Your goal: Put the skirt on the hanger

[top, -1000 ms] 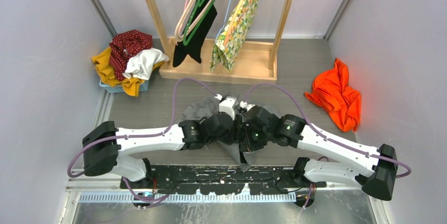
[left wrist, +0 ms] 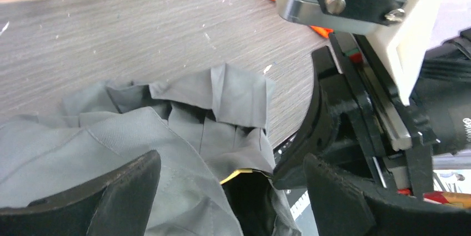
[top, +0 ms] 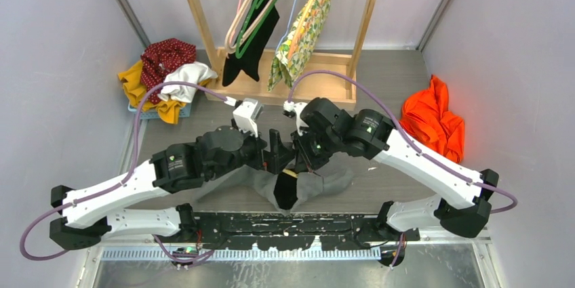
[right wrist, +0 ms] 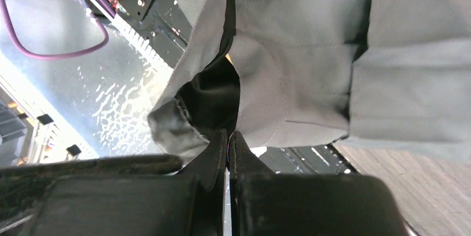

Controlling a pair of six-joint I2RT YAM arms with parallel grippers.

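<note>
The grey skirt (top: 239,181) lies crumpled on the floor at the front, its black inside (top: 285,192) showing at an opening. A yellow hanger (left wrist: 237,174) sits at that opening. My right gripper is shut on the hook of the yellow hanger inside the skirt, its fingertips together at the cloth. Beside it, my left gripper stands open above the grey folds, nothing gripped between its spread fingers. In the top view both grippers meet closely and hide part of the skirt. Several hangers, one of them green (top: 255,15), hang at the back.
A wooden rack (top: 325,91) stands behind, carrying a black garment (top: 252,47) and a patterned cloth (top: 298,47). At left is a blue basket (top: 140,111) of clothes; at right, an orange cloth (top: 434,125). Floor shows clear between rack and skirt.
Both grippers have shifted left in the top view, the left one further. The skirt has moved left and spread, and its black opening with the yellow hanger shows more widely.
</note>
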